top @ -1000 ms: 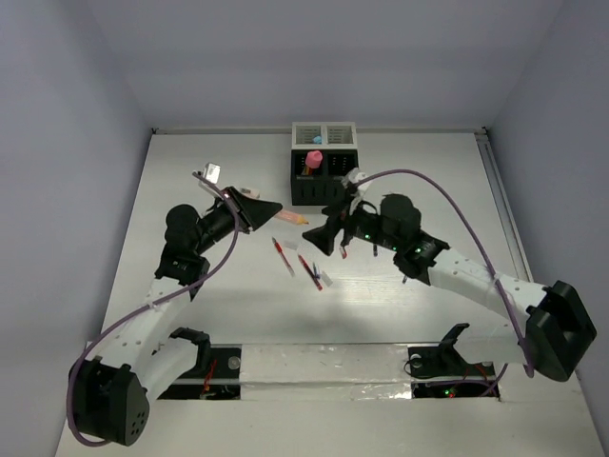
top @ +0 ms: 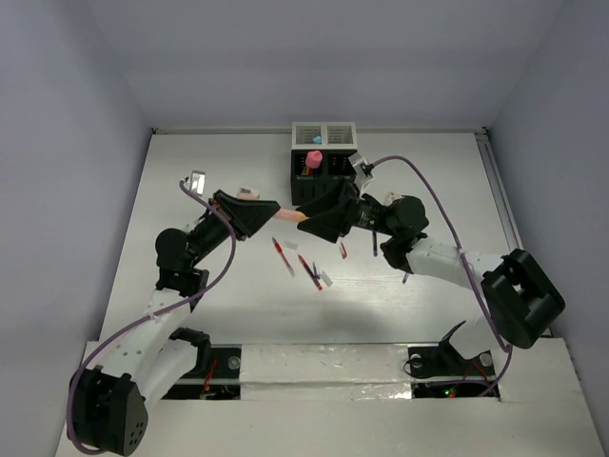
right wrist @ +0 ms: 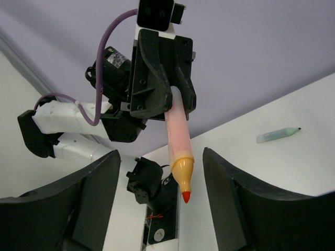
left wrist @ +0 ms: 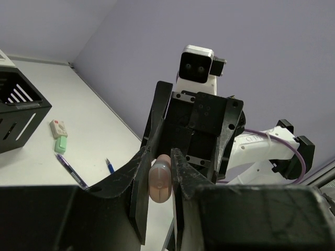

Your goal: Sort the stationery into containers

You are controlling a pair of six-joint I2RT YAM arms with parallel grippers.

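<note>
My left gripper (top: 271, 211) is shut on a pink pen (right wrist: 177, 130) with a yellow grip and red tip, held level in the air. My right gripper (top: 309, 219) is part open around the pen's tip end, its fingers (right wrist: 78, 209) either side and apart from it in the right wrist view. A container (top: 324, 176) with grey and black compartments stands at the back, holding a pink item (top: 314, 159). Red pens (top: 283, 255) and other pens lie on the table, along with a green eraser (left wrist: 60, 145).
The white table (top: 200, 152) has free room at the back left and right. Walls enclose it at the sides and back. Small pale items lie among the pens in the middle.
My right gripper has moved left toward the pen's tip end. The left arm has moved up and toward the front, with the pen in its gripper.
</note>
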